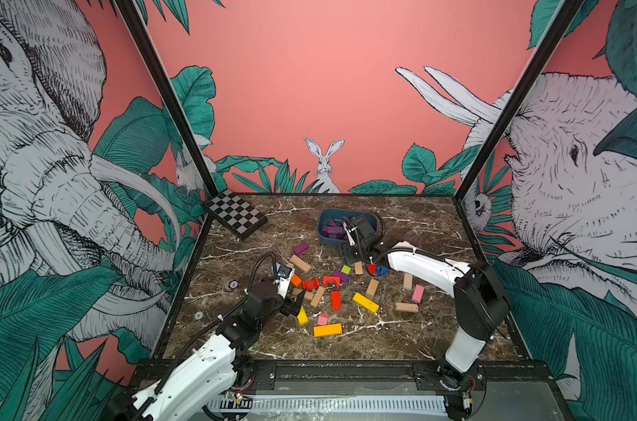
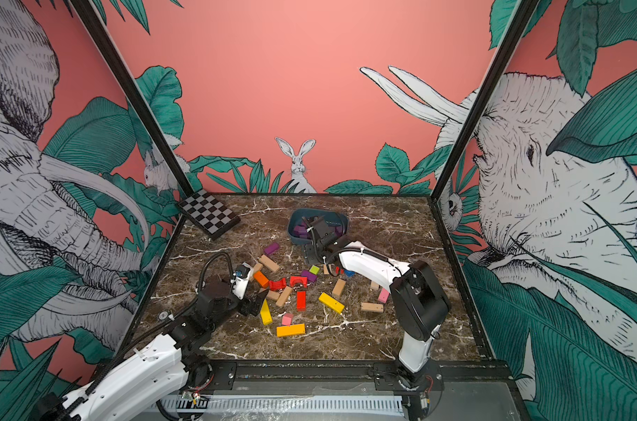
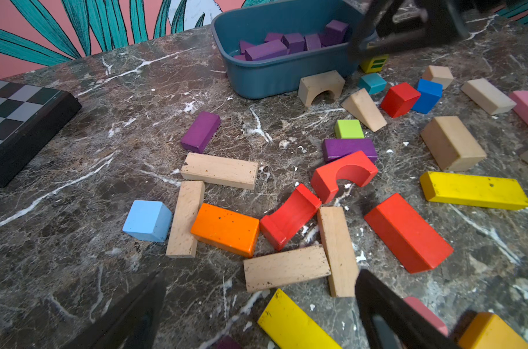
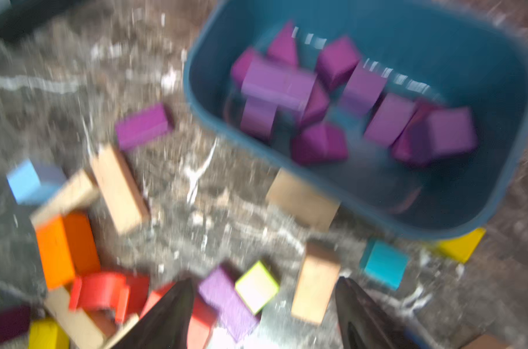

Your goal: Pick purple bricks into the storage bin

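Observation:
In the right wrist view, the blue storage bin (image 4: 484, 192) holds several purple bricks (image 4: 278, 84). One purple brick (image 4: 143, 126) lies alone on the table left of the bin. Against a lime cube lies another purple brick (image 4: 229, 302); a dark purple one (image 4: 11, 324) shows at the lower left edge. My right gripper is open above the table just in front of the bin, its fingers either side of the lime cube's area, holding nothing. Over the blocks at the left, my left gripper stands open and empty; a dark purple piece (image 3: 229, 343) peeks in at the bottom.
Red, orange, yellow and wooden blocks crowd the middle, among them a red block (image 3: 408, 232) and an orange block (image 3: 225, 229). A checkered board (image 1: 235, 214) sits at the back left. Bare table lies left of the blocks and at the back right.

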